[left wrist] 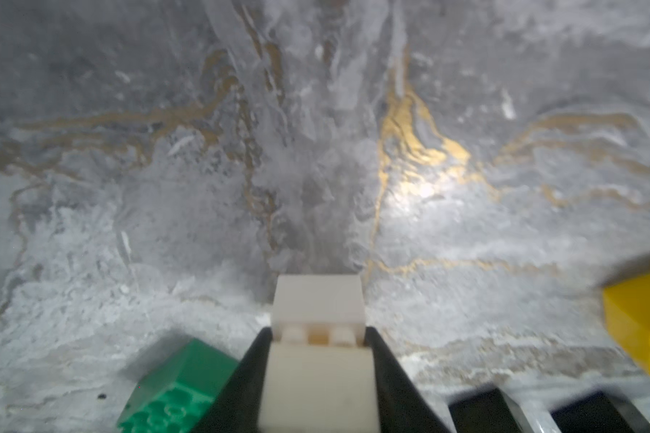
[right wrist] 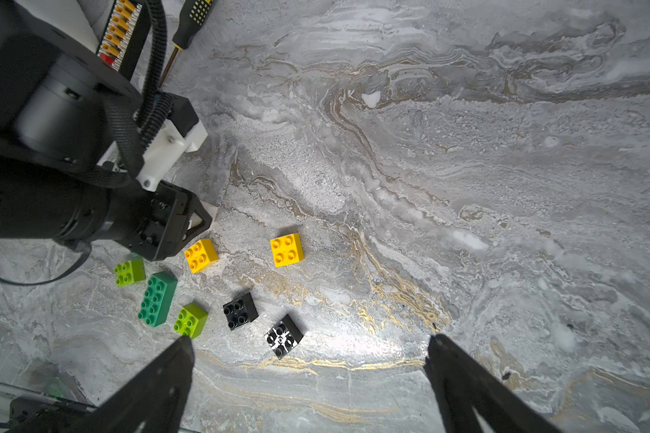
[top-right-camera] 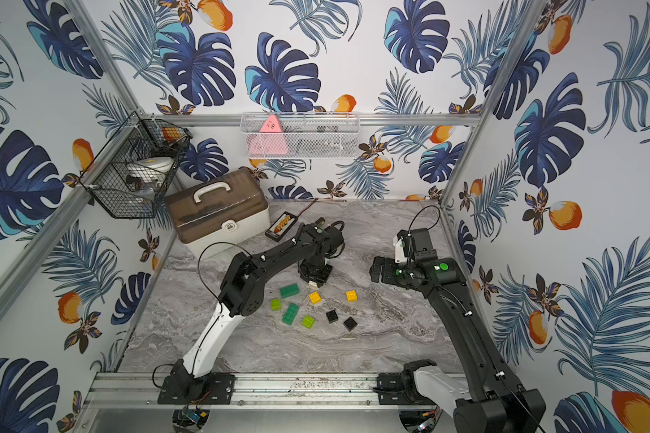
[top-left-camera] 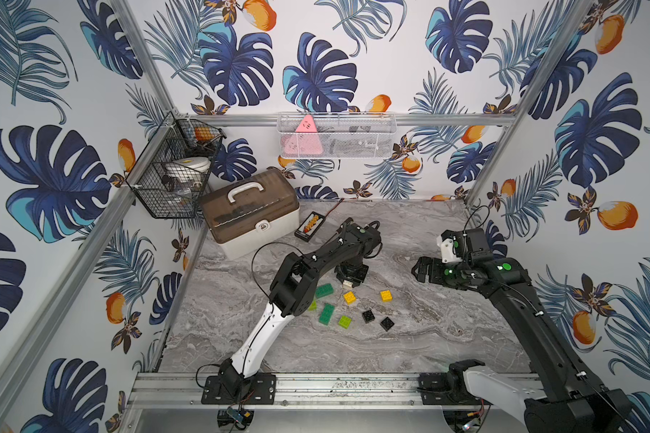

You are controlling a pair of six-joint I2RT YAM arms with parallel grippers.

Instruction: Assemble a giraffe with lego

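Observation:
White lego pieces [left wrist: 317, 303], apparently two in line, lie at the fingertips of my left gripper. Its dark fingers flank the nearer piece on both sides, shut on it. From above, a bit of white shows under the left gripper, close to the table. Around it lie two yellow bricks [right wrist: 201, 255], dark green bricks [right wrist: 157, 298], lime bricks [right wrist: 190, 319] and two black bricks [right wrist: 239, 311]. The top left view partly hides a lime brick behind the left arm. My right gripper hovers open and empty over the right side of the table.
A brown-lidded toolbox [top-left-camera: 251, 209] stands at the back left, with a small black bit case [top-left-camera: 310, 225] and a screwdriver [right wrist: 189, 21] beside it. Wire baskets hang on the walls. The table's right half is clear below the right arm.

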